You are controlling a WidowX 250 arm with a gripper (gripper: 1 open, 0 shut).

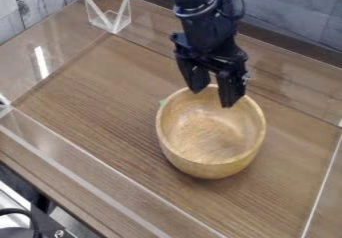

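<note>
A round, pale tan bowl (pixel 209 144) sits on the wooden table (pixel 94 102). My black gripper (pixel 214 84) hangs over the back rim of the bowl, coming down from the top of the view, its fingers parted and open. I see nothing held between them. A small greenish bit shows just outside the bowl's left rim, too small to tell what it is.
A clear plastic V-shaped object (pixel 110 14) stands at the back left. A low wall or ledge runs along the back right. The table is otherwise clear to the left and right of the bowl; its edge crosses the lower left.
</note>
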